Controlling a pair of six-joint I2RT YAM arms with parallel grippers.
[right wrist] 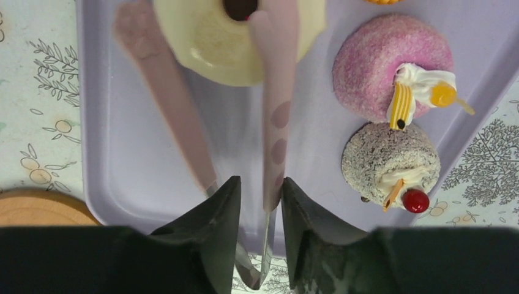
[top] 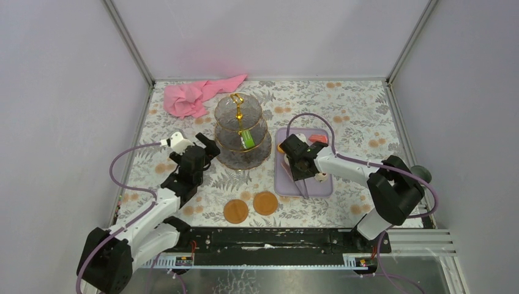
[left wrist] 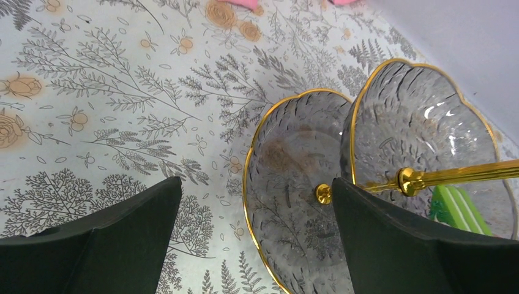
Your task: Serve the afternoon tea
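My right gripper is over the lilac tray (right wrist: 110, 147), its fingertips part open at the pink-handled tongs (right wrist: 276, 135); whether they grip cannot be told. The tray also holds a cream ring pastry (right wrist: 208, 49), a pink cake (right wrist: 373, 67) and a coconut cake with a cherry (right wrist: 373, 153). My left gripper hangs open beside the three-tier stand (left wrist: 287, 153), which has a green cake (left wrist: 459, 208) on one tier.
Two wooden coasters (top: 235, 211) lie at the front middle. A pink cloth (top: 183, 98) is bunched at the back left. Walls edge the table on the sides and back.
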